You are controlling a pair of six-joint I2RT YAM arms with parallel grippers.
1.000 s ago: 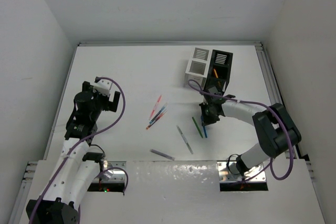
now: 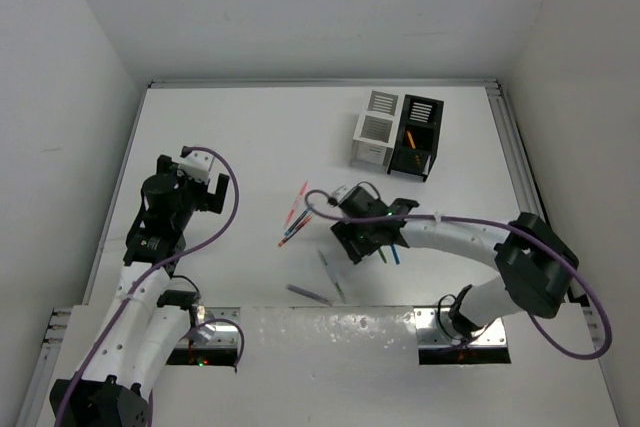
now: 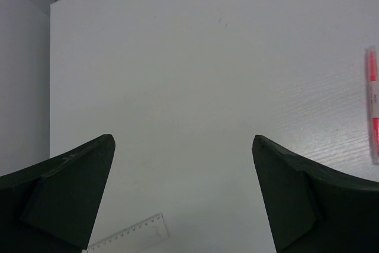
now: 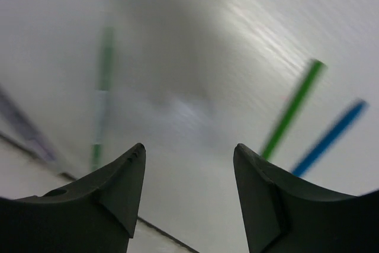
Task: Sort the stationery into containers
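Observation:
My left gripper [image 2: 196, 171] stands open at the left side of the table, with bare white surface between its fingers. Low over the table, my right gripper [image 2: 347, 243] has parted fingers and holds nothing. A green-and-clear pen [image 4: 102, 93] lies left of its gap; a green pen [image 4: 293, 111] and a blue pen [image 4: 329, 138] lie to the right. Nearer the front edge is a grey-purple marker [image 2: 309, 294]. Mid-table, a pink-red pen [image 2: 295, 204] lies beside a partly hidden blue pen and a red pen [image 2: 295, 230].
Back right, a white container [image 2: 375, 131] adjoins a black container [image 2: 421, 129] with an orange item [image 2: 411, 139] inside. A clear ruler [image 3: 133, 235] shows at the bottom of the left wrist view. The back-left table is clear.
My right gripper swung left from over the blue pen, past the green pen. The green-and-clear pen shifted left across the table. My left arm and the containers stayed still.

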